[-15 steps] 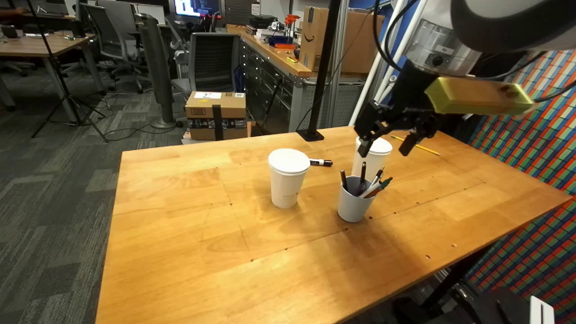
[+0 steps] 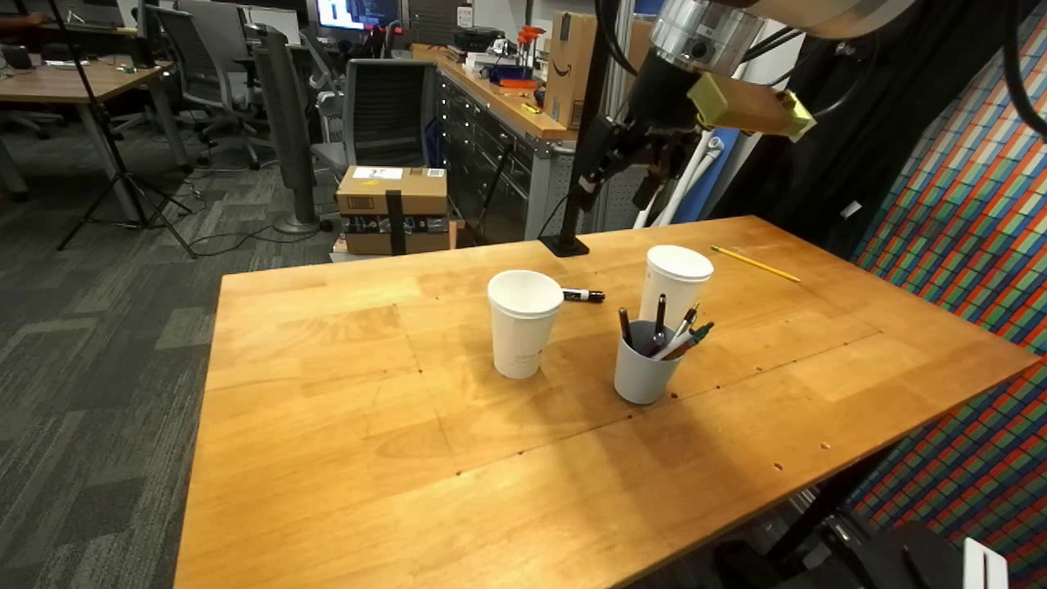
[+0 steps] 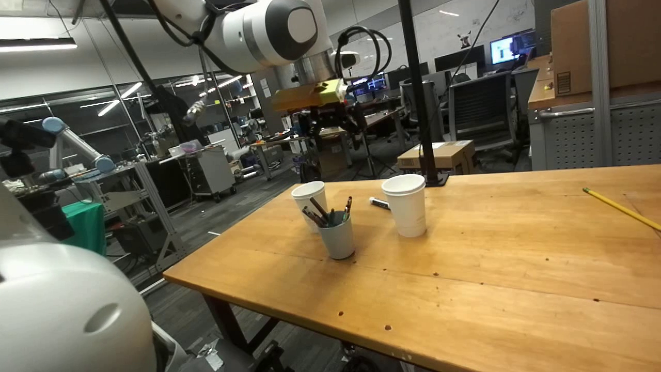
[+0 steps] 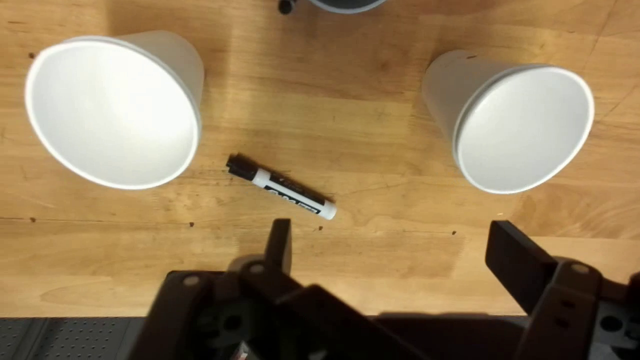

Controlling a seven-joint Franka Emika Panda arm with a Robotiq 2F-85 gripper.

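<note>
My gripper is open above the table's far side, its two dark fingers wide apart and nothing between them. Exterior view 1 shows the gripper (image 2: pixel 620 186) in the air, clear of the tabletop. A black and white marker (image 4: pixel 282 187) lies on the wood, up and to the left of the gap between the fingers in the wrist view. One white cup (image 4: pixel 114 114) stands left of the marker, another white cup (image 4: pixel 522 129) to its right, both upright. A grey cup (image 3: pixel 338 238) holding several pens stands on the robot's side of them.
A yellow pencil (image 2: pixel 756 263) lies apart from the cups on the wooden table (image 2: pixel 324 442). A black post (image 2: pixel 564 245) rises at the far edge. The table's left part in exterior view 1 is bare.
In exterior view 1 my gripper has moved left and up in the picture, away from in front of the right white cup. The cups, marker and pencil have stayed put.
</note>
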